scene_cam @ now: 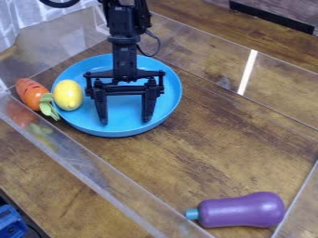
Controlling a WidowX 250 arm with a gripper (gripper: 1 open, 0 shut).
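My black gripper (125,96) is lowered over a blue plate (161,117), its fingers open and reaching down to the plate's surface. Just to the left of it, a yellow egg-shaped object (69,94) rests on the plate's left side. I cannot see anything held between the fingers.
An orange toy carrot (33,92) with green leaves lies beside the plate at the left. A purple toy eggplant (241,210) lies at the lower right. Clear walls border the wooden surface. A blue object (9,221) sits at the lower left. The middle right is bare.
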